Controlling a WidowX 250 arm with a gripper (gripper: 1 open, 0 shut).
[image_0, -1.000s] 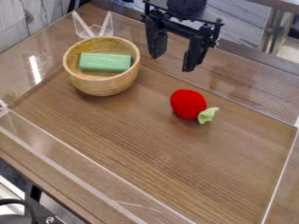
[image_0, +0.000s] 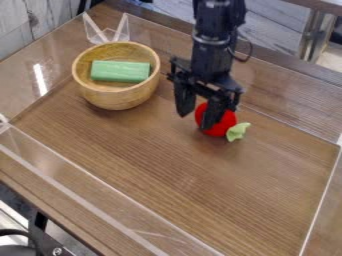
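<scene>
My black gripper reaches down from the top centre of the camera view, its fingers spread apart over a red round object with a pale green tip. The fingertips are at the red object's upper left, partly in front of it; whether they touch it I cannot tell.
A wooden bowl holding a pale green block stands at the upper left. The wooden table is clear across its lower part and to the right.
My gripper has come down and forward from the upper middle of the table to the red object. The bowl and the red object look unmoved.
</scene>
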